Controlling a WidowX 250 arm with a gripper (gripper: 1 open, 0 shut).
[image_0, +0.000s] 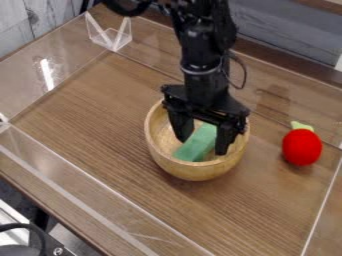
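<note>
My black gripper (205, 122) reaches down from the top centre into a round wooden bowl (197, 170), its fingers open and spread to either side over a green oblong object (195, 145) lying inside. The fingertips are at or just inside the bowl's rim; whether they touch the green object I cannot tell.
A red tomato-like object (302, 148) with a pale green item (301, 127) behind it sits to the right. A clear wire-like holder (110, 30) stands at the back left. The left and front of the wooden table are clear.
</note>
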